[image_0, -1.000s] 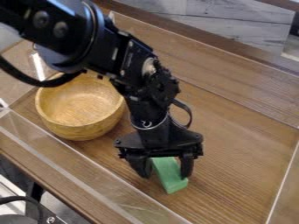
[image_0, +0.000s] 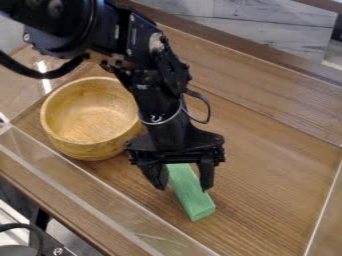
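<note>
A black gripper (image_0: 182, 172) hangs from the arm over the middle of the table, its fingers open and pointing down. A green rectangular block (image_0: 194, 200) lies on the wood just beneath and in front of it, its back end partly hidden by the gripper. Whether the fingers touch the block cannot be told.
An empty yellow wooden bowl (image_0: 74, 120) sits at the left, behind and beside the gripper. The wooden table (image_0: 274, 170) is clear to the right. A white marbled wall (image_0: 267, 25) stands at the back, and a dark cable lies at the lower left corner.
The gripper has moved up and back from the green block, so more of the block now shows in front of it.
</note>
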